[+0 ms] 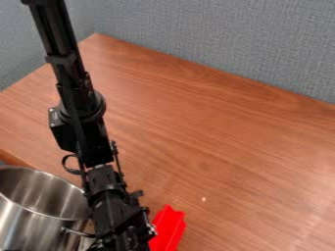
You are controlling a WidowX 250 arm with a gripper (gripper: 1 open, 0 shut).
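A steel pot [33, 211] stands at the lower left, partly cut off by the frame. My black arm reaches down from the top left to the gripper [131, 238] at the bottom of the view, beside the pot's right side. A red object [167, 228] lies just right of the gripper, partly behind it and cut off by the bottom edge. The fingertips are too dark and hidden to show what is between them.
The wooden table [236, 147] is clear across its middle and right, apart from a small pale speck. A grey fabric partition [222, 39] runs along the back.
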